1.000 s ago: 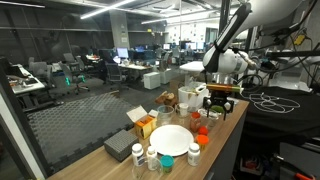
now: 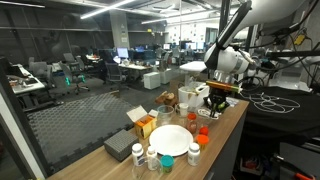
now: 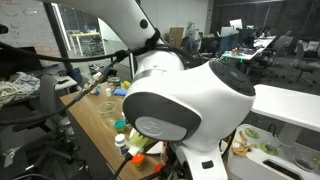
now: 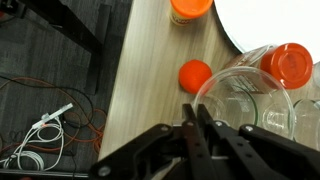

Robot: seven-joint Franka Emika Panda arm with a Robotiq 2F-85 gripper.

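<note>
In the wrist view a clear glass cup (image 4: pixel 245 110) shows its round open rim, overlapping the jar with a red lid (image 4: pixel 288 66). The dark fingers (image 4: pixel 190 140) reach up from the bottom to the cup's left rim. My gripper is shut with the glass wall apparently between its fingertips. Exterior view 1 has the gripper (image 2: pixel 214 103) low at the right end of the wooden table, where the cup is too small to make out well. The arm's white body hides the gripper in exterior view 2.
A small red round object (image 4: pixel 195 75) lies close to the cup, and an orange-lidded jar (image 4: pixel 189 8) stands farther up. The white plate (image 2: pixel 172 140), bottles (image 2: pixel 152 157) and a dark box (image 2: pixel 119 145) occupy the table. The table's edge runs left of the cup in the wrist view.
The arm has shifted very slightly to the right in exterior view 1, its gripper staying low over the table's right end. The plate, jars and bottles look unmoved.
</note>
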